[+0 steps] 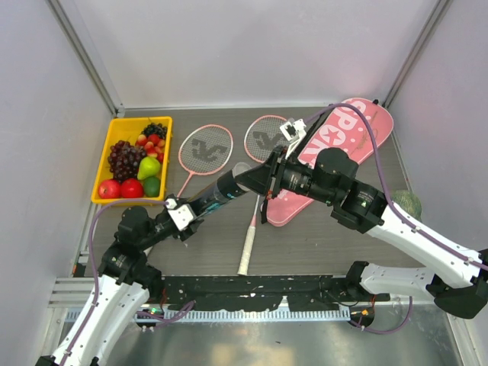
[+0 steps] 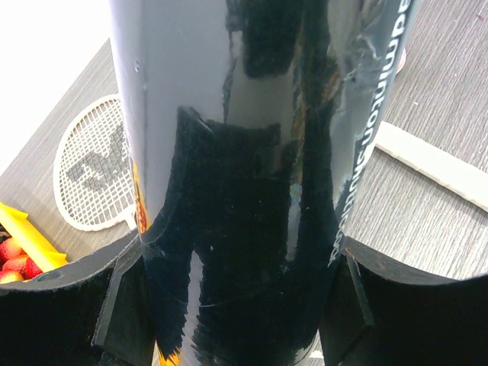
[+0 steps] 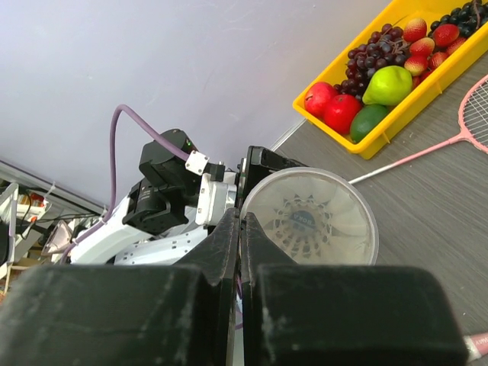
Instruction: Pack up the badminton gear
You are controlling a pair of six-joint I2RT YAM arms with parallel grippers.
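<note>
My left gripper (image 1: 197,213) holds a dark cylindrical shuttlecock tube (image 2: 236,183), tilted toward the right arm. My right gripper (image 1: 258,180) is shut at the tube's far end, against a translucent round cap (image 3: 309,217) that shows beyond its fingers in the right wrist view. Two pink-framed rackets lie on the floor, one at left (image 1: 204,149) and one at centre (image 1: 265,136) with a white handle (image 1: 248,248). A pink racket bag (image 1: 358,137) lies at right, partly hidden by the right arm.
A yellow crate of fruit (image 1: 102,175) stands at the back left. A greenish round object (image 1: 407,204) lies by the right wall. Bare floor shows in front around the centre racket's handle. Walls enclose the sides and back.
</note>
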